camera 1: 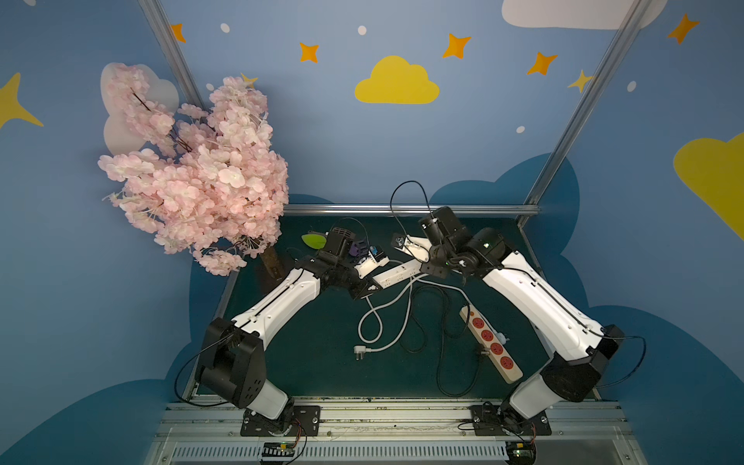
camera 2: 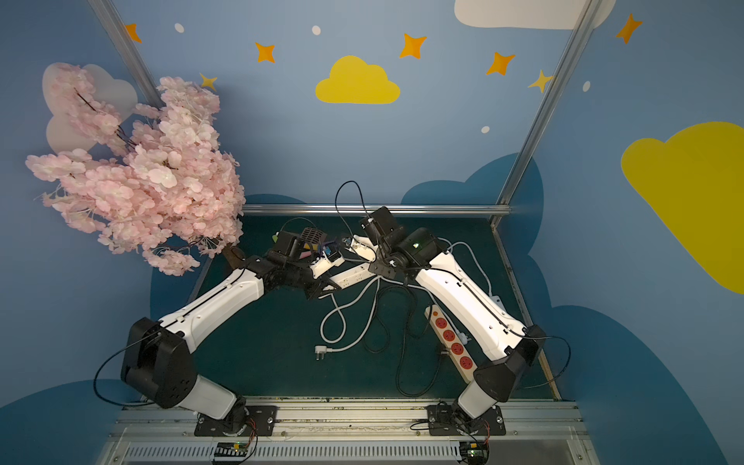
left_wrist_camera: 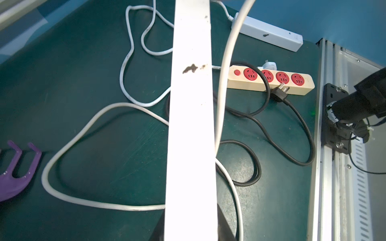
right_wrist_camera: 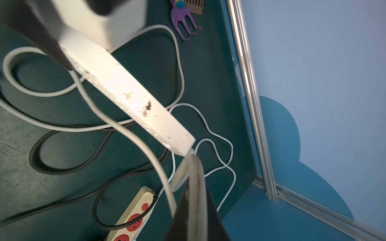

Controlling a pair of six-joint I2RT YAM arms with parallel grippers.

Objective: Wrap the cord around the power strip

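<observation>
The white power strip is held off the table, tilted, with my left gripper shut on its left end. In the left wrist view the strip runs up the middle and hides the fingertips. From its far end the thick white cord passes between the fingers of my right gripper, which is shut on it close to that end. Another run of white cord passes alongside the strip. More cord loops across the table to a white plug near the front.
A cream strip with red sockets, its black cord and black plug lie at right. A second white strip rests near the edge. A purple fork-shaped tool lies at back left. Front left table is clear.
</observation>
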